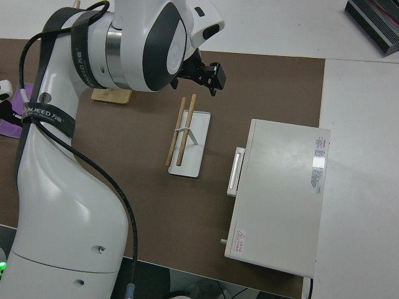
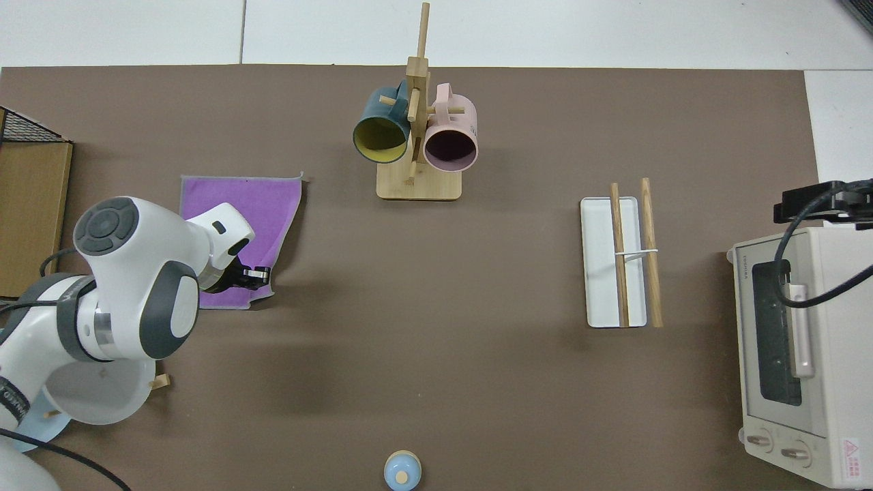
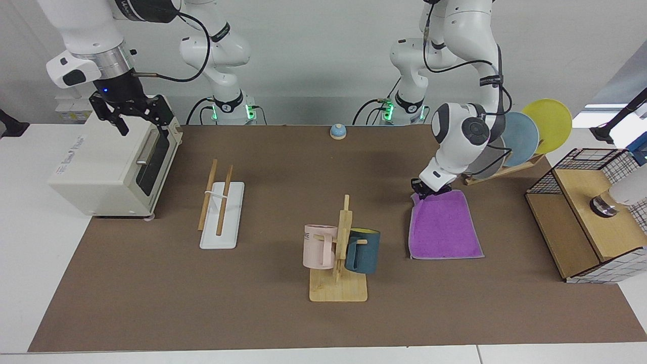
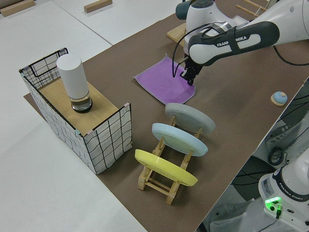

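A purple cloth (image 2: 237, 196) lies at the left of the brown mat, its right edge lifted at the gripper. One gripper (image 2: 249, 275) is down on its near part, seen also in the left view (image 3: 430, 189) and right view (image 4: 191, 73); whether it is open or shut on the cloth is unclear. The other gripper (image 1: 207, 78) hangs above the white oven (image 2: 818, 344), its fingers unclear. A wooden stand (image 2: 417, 184) holds a teal mug (image 2: 380, 114) and a pink mug (image 2: 454, 123).
A rack with grey, blue (image 4: 178, 138) and yellow plates stands near a wire-sided shelf (image 4: 99, 108). A white board with two wooden rods (image 2: 597, 262) lies right of centre. A small blue round object (image 2: 409, 466) sits at the near edge. The middle is clear.
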